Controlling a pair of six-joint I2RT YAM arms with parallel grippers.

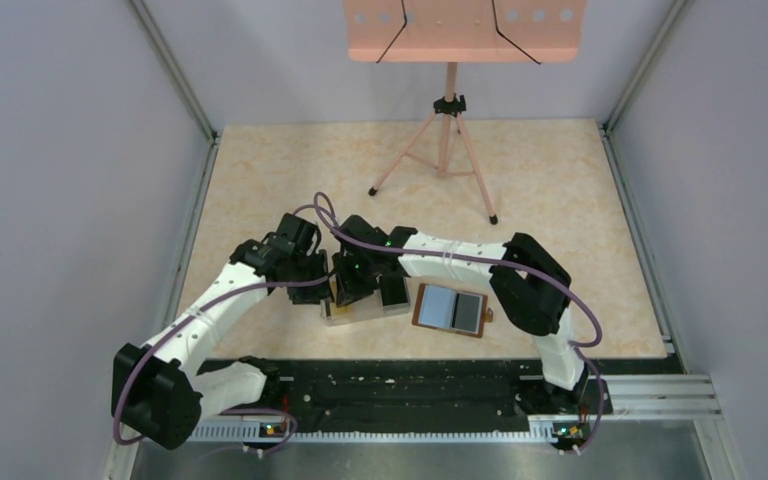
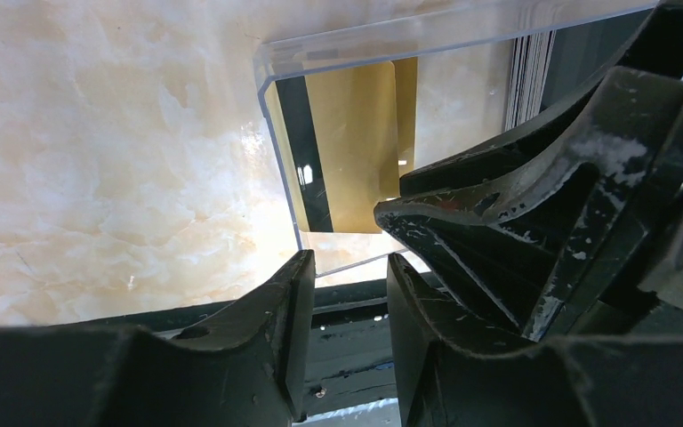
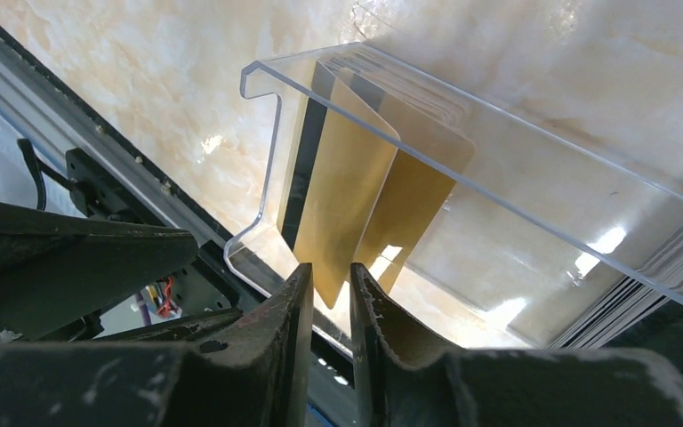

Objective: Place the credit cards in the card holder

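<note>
A clear box (image 1: 362, 314) lies on the table with gold cards (image 2: 353, 147) leaning at its left end. In the right wrist view the front gold card (image 3: 345, 191) tilts away from the others, with its lower corner between the fingertips of my right gripper, which is narrowly open. My left gripper is open and empty near the box's left end. From the left wrist view, the right gripper's fingers (image 2: 489, 200) reach to the gold cards' right edge. Dark cards (image 1: 394, 291) stand in the right part of the box.
To the box's right lies a flat brown-framed piece (image 1: 451, 309) with light blue and dark grey halves. Behind, a pink stand (image 1: 447, 140) has its legs on the table. Both grippers are close together over the box.
</note>
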